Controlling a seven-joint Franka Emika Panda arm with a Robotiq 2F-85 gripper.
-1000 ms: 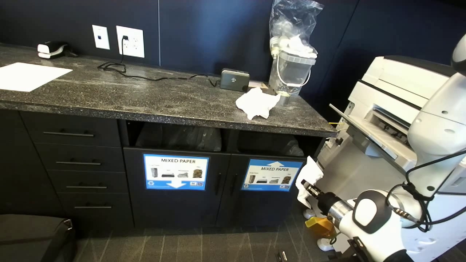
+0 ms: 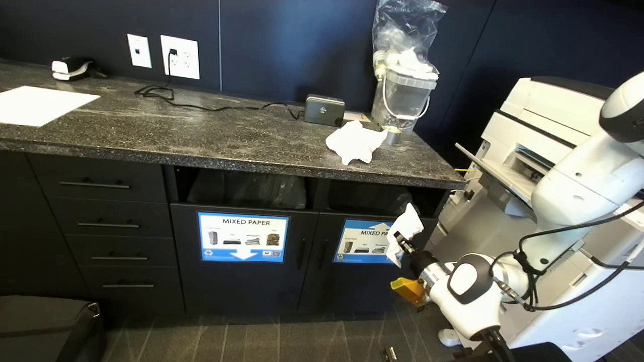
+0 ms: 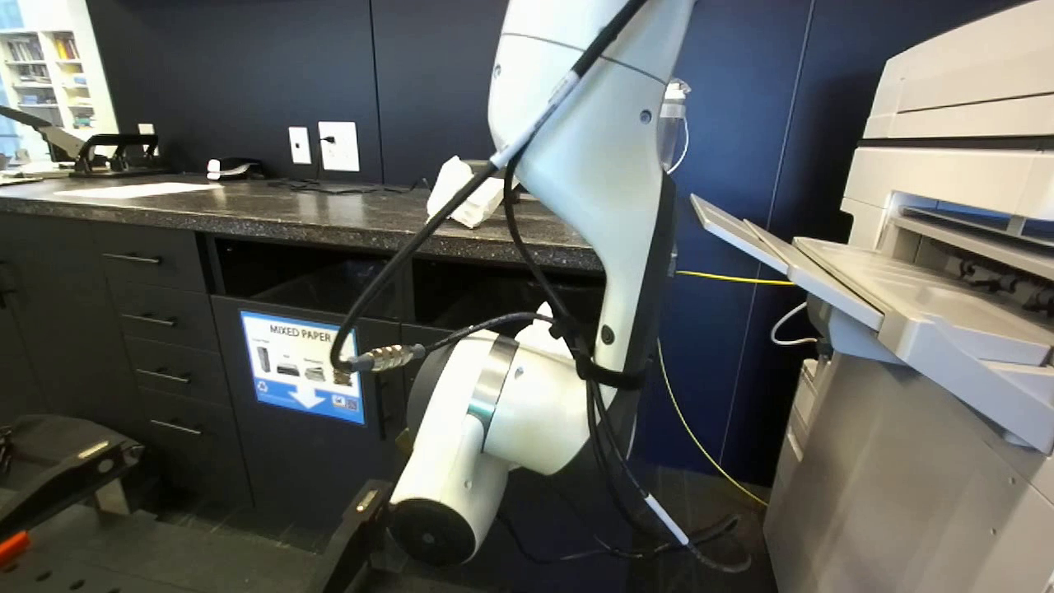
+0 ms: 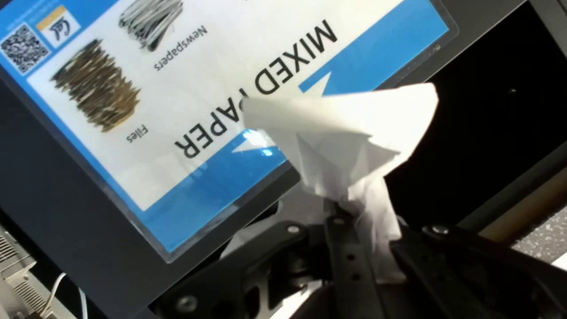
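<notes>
A crumpled sheet of white paper [image 2: 406,227] is pinched in my gripper [image 2: 401,238], in front of the right-hand cabinet door. Seen from the wrist, the paper [image 4: 340,138] fans out beyond the fingertips and a folded tail runs down between the fingers, which are shut on it. Past the paper are the MIXED PAPER label [image 4: 250,90] and, to its right, the dark opening [image 4: 489,117] above the door. A second crumpled white paper [image 2: 356,142] lies on the counter. In exterior view 2 my arm hides the gripper.
The dark counter [image 2: 241,136] overhangs two bin openings, the left one [image 2: 247,188] holding a dark bag. A clear bucket [image 2: 401,99] and a small black box [image 2: 324,110] stand at the counter's back. The printer [image 3: 949,247] bounds the right side.
My arm has moved left and slightly up, carrying the paper from the door's right edge to in front of its label. The paper on the counter has not moved.
</notes>
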